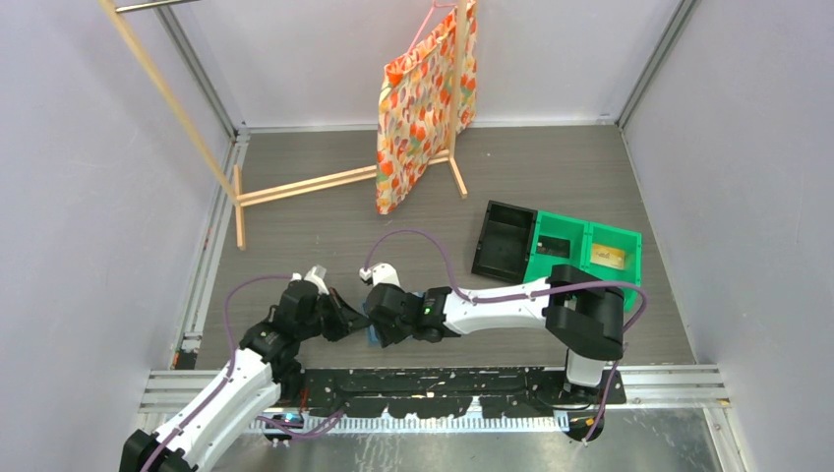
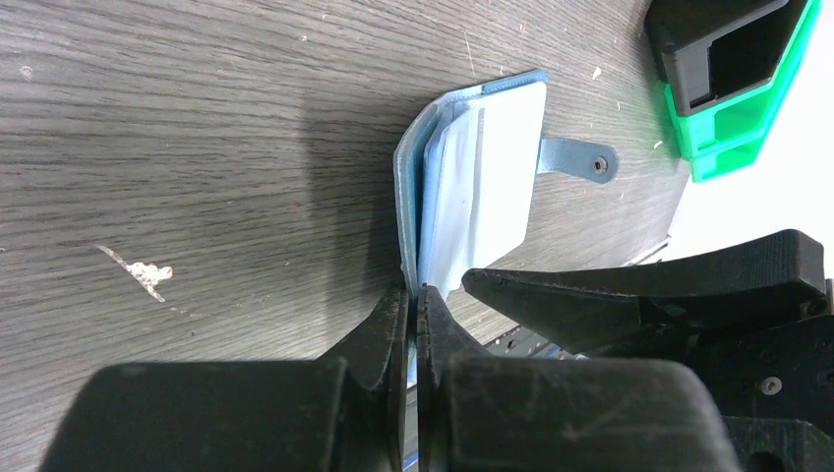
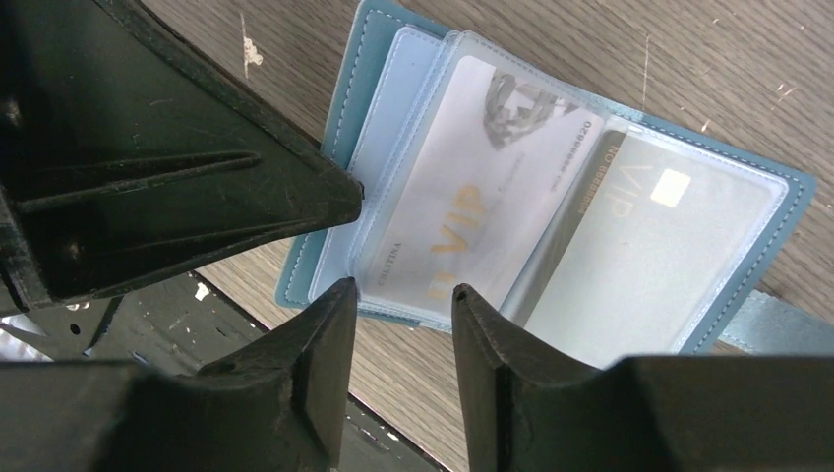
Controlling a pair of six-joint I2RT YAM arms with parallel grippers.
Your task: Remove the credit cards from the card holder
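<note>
The blue card holder (image 3: 339,147) is held spread open above the table by my left gripper in the right wrist view, with a VIP card (image 3: 492,197) and a paler card (image 3: 649,246) in its clear sleeves. My left gripper is shut on the holder's thin edge, which shows between its fingertips in the left wrist view. Part open, my right gripper stands at the sleeve's near edge, and no card appears gripped between its fingers. From above, the right arm covers most of the holder (image 1: 373,336).
A green and black divided box (image 1: 618,236) sits to the right, a yellow card (image 1: 608,256) in its right compartment. Behind stand a wooden rack (image 1: 305,185) and an orange patterned cloth (image 1: 418,118). The table between is clear.
</note>
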